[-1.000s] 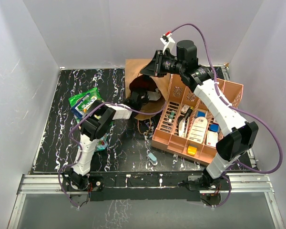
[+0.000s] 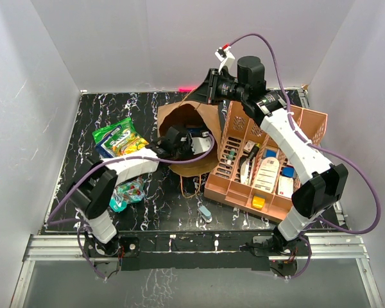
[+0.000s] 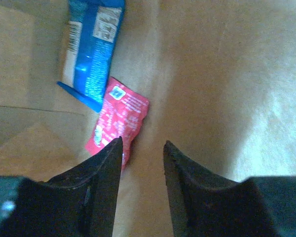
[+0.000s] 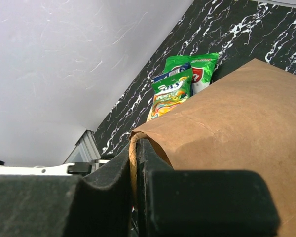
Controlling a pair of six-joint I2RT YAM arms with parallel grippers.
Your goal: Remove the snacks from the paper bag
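The brown paper bag (image 2: 208, 115) stands in the middle of the table, its mouth turned toward the front. My right gripper is shut on the bag's twisted paper handle (image 4: 133, 165), above the bag's back edge. The left gripper reaches inside the bag, its fingers apart with nothing between them. Just beyond the left fingertip lies a pink-red snack packet (image 3: 119, 113) on the bag's paper. A blue packet (image 3: 96, 52) rests against it, farther in. Outside, on the left of the table, lie green and yellow snack packets (image 2: 120, 138).
A teal, multicoloured packet (image 2: 129, 192) lies front left, partly behind the left arm. An orange organiser (image 2: 234, 192) full of small items stands close on the bag's right. A small grey-blue object (image 2: 205, 213) lies in front, with clear table around it.
The bag's mouth has shifted left and toward the front from a second ago. My left arm has swung left and turned at the wrist, its gripper still in the bag. The right arm has stayed put.
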